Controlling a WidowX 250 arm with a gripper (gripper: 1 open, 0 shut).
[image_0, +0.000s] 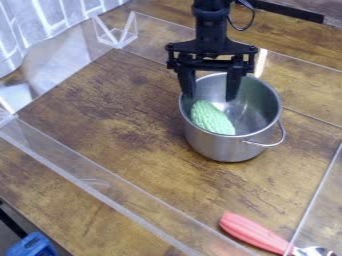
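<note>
A steel pot with a wire handle stands right of the table's middle, holding a pale green ribbed object that leans against its left inside. My black gripper hangs over the pot's back, its two fingers spread apart at the rim, with nothing visible gripped between them. A pink-handled utensil lies at the front right.
Clear plastic rails or walls border the wooden table on several sides. A white curtain or cloth is at the back left, and a blue object at the front left corner. The left half of the table is clear.
</note>
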